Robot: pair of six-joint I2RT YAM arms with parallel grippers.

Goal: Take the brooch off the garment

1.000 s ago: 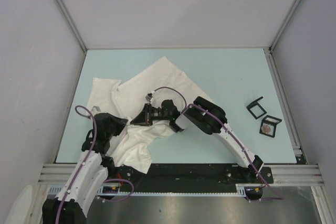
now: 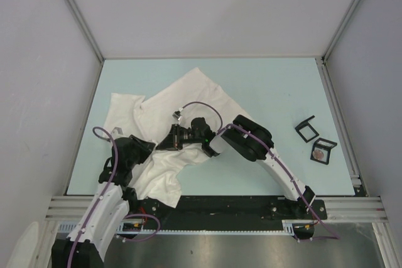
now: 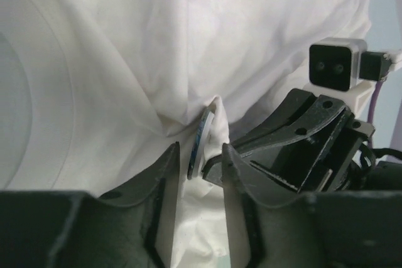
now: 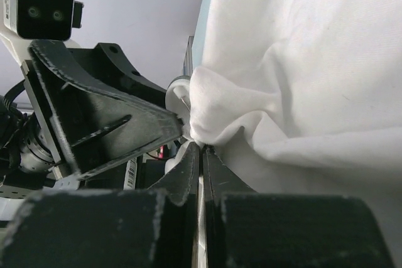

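The white garment [image 2: 188, 98] lies spread on the table. My right gripper is shut, its fingertips pressed at a raised fold of the cloth. In the left wrist view a narrow, dark-edged piece [image 3: 200, 142], perhaps the brooch, stands on that fold by the right gripper's tip. My left gripper is part open around this piece, its fingertips close to it; whether it touches cannot be told. In the right wrist view a pale round piece [image 4: 177, 101] with a pin-like line is partly hidden behind the left gripper.
Two small black frame-like cases [image 2: 320, 154] lie at the table's right. The back and right of the table [image 2: 282, 92] are otherwise clear. Both arms meet closely over the garment's front left.
My left arm has shifted very slightly toward the table's front. The right arm looks unchanged.
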